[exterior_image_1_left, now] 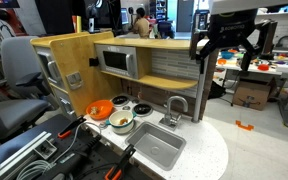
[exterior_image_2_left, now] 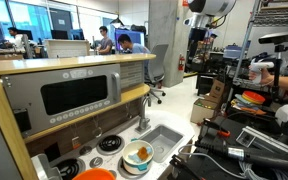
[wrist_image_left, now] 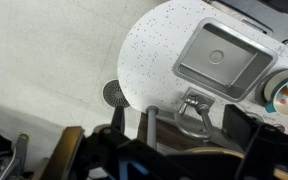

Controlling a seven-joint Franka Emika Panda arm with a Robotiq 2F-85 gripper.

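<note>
My gripper (exterior_image_1_left: 227, 62) hangs high at the upper right in exterior view 1, its dark fingers spread apart with no object visible between them. In the wrist view the gripper looks down over the counter's edge, its fingers wide apart on either side of the faucet (wrist_image_left: 192, 118). The sink (wrist_image_left: 219, 56) appears empty. A pale bowl with a green rim (exterior_image_1_left: 121, 121) holds some small colourful items and stands left of the sink. It shows in exterior view 2 as a bowl (exterior_image_2_left: 138, 153) nested with other crockery. An orange bowl (exterior_image_1_left: 99, 109) lies farther left.
A microwave (exterior_image_1_left: 117, 61) stands under a wooden shelf (exterior_image_1_left: 174, 82) behind the stove burners (exterior_image_1_left: 142, 108). The white rounded counter (exterior_image_1_left: 206, 150) right of the sink is bare. Beyond its edge lies open floor with a drain (wrist_image_left: 115, 94).
</note>
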